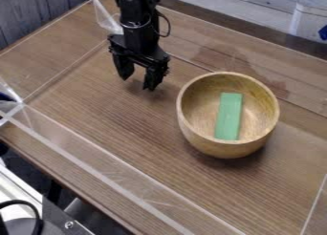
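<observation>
My black gripper (137, 69) hangs low over the wooden table, upper middle of the camera view, open, with its fingers pointing down; nothing clearly shows between them. To its right and nearer the front sits a large wooden bowl (193, 114) holding a green bar (230, 116) that lies lengthwise inside it.
The table (102, 153) is clear at left and front. A white object at the left edge and dark cable-like shapes in the bottom left corner are only partly in view.
</observation>
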